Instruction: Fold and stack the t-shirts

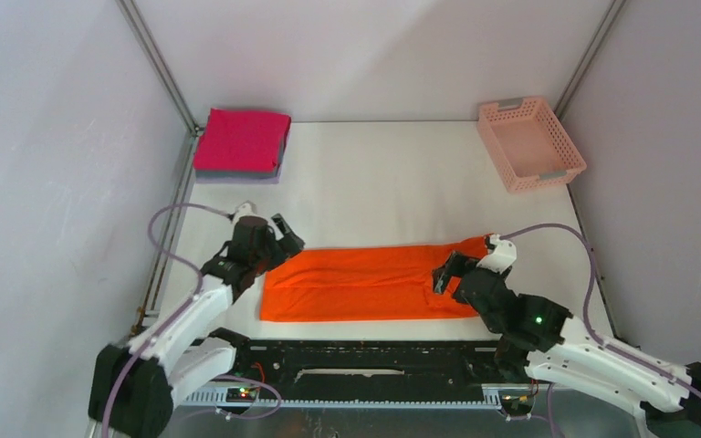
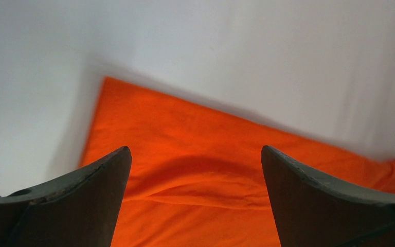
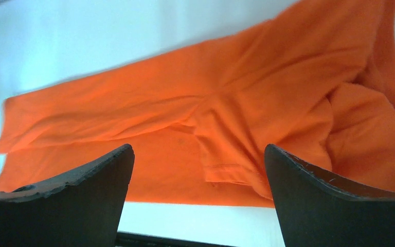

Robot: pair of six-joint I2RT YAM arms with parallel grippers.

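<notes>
An orange t-shirt point(image 1: 356, 285) lies as a long folded strip across the front of the table. Its right end is rumpled, with a sleeve-like flap point(image 3: 236, 154) and loose folds in the right wrist view. Over the strip's left end my left gripper point(image 1: 292, 235) is open, empty between its fingers; the shirt's far left corner point(image 2: 108, 85) shows beyond them. My right gripper point(image 1: 444, 278) hangs open above the rumpled right part, not closed on any cloth. At the back left rests a neat stack of folded shirts point(image 1: 242, 141), pink-red on top.
A pink basket point(image 1: 534, 146), seemingly empty, stands at the back right. Bare white table point(image 1: 383, 182) stretches between the stack and the basket. The table's front edge runs just below the orange shirt.
</notes>
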